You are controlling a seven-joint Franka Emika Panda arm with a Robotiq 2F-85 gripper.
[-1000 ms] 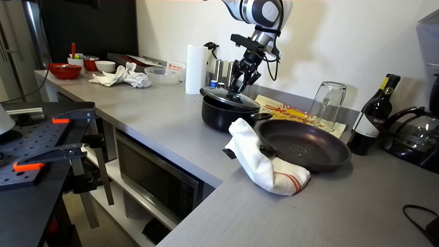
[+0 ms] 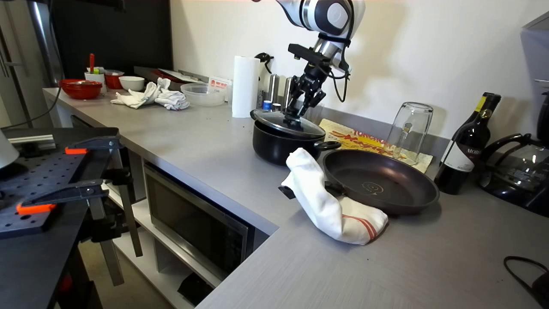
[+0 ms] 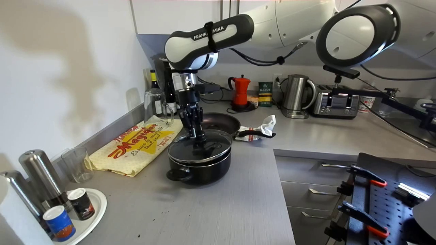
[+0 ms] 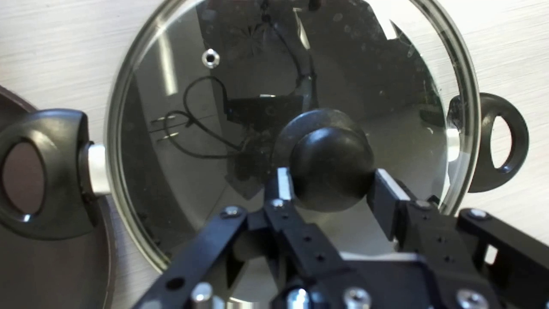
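The glass lid (image 2: 298,125) with its dark rim is over the black pot (image 2: 275,146). A narrow gap shows between lid and pot rim in both exterior views, so the lid does not look flush. In the wrist view, the round black knob (image 4: 332,159) at the middle of the lid (image 4: 216,206) sits between both fingers of my gripper, which is shut on it. From the other side, the gripper (image 3: 199,136) points straight down onto the lid (image 3: 214,147). Any contents of the pot are hidden.
Close beside the pot lies a frying pan (image 2: 406,183), a white cloth (image 2: 321,206) by its handle. A printed yellow cloth (image 3: 135,145) with an upturned glass pitcher (image 3: 153,108) lies along the wall. Paper towels (image 2: 245,87) stand behind. The counter front (image 3: 245,204) is clear.
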